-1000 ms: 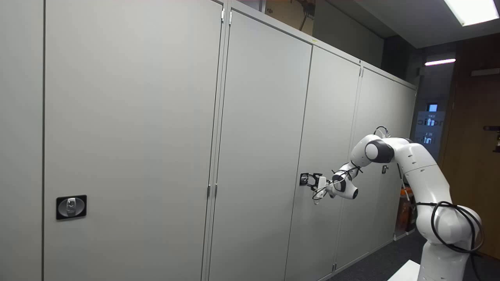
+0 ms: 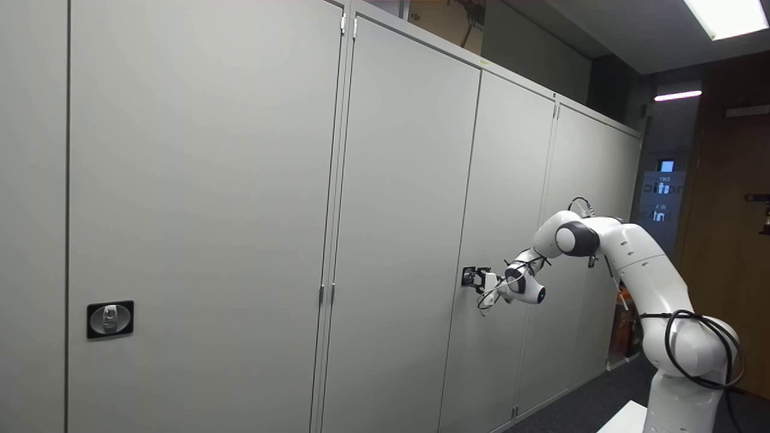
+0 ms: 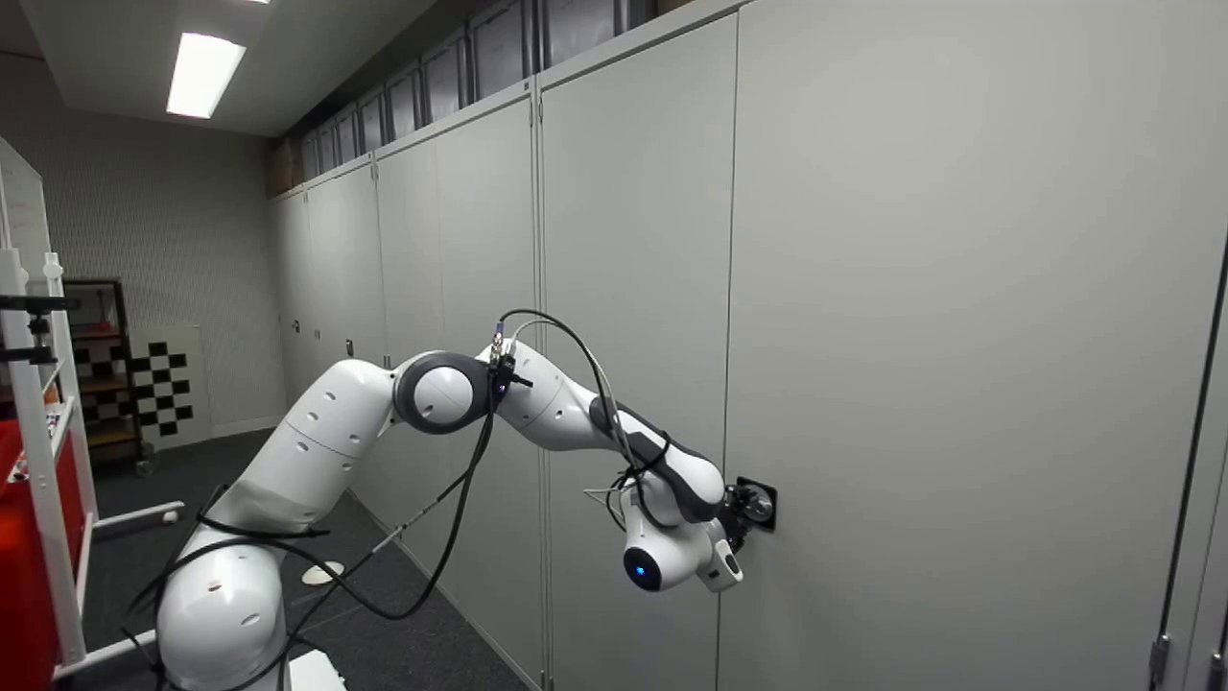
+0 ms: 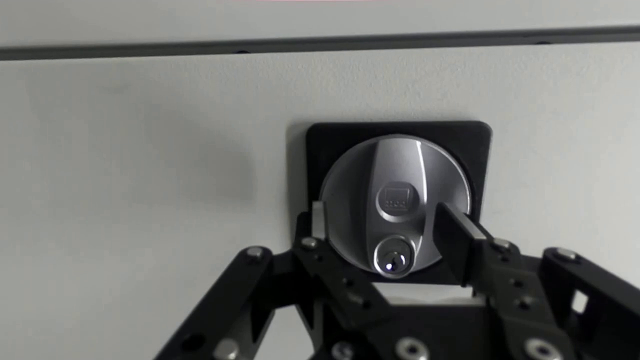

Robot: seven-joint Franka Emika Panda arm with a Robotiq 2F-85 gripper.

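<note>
A round silver cabinet knob [image 4: 399,198] with a raised central grip and a keyhole sits on a square black plate [image 4: 474,141]. My gripper stands part open in front of it, one fingertip [image 4: 318,222] at the knob's left edge and the other towards its right side. Gaps show between both fingers and the raised grip, which lies between them in the wrist view. Both exterior views show my gripper [image 2: 479,278] [image 3: 737,513] close up to the knob plate; whether it touches cannot be told. The cabinet door [image 3: 967,345] is closed.
Flat grey cabinet doors [image 2: 404,195] run along the wall. Another lock plate [image 2: 110,319] sits on a door further left in the first exterior view. Black cables [image 3: 455,530] hang loosely from the arm. The space before the doors looks clear.
The arm and gripper have moved slightly left in the first exterior view, nearer the knob. A blue light now shows on the wrist joint. The door has not moved.
</note>
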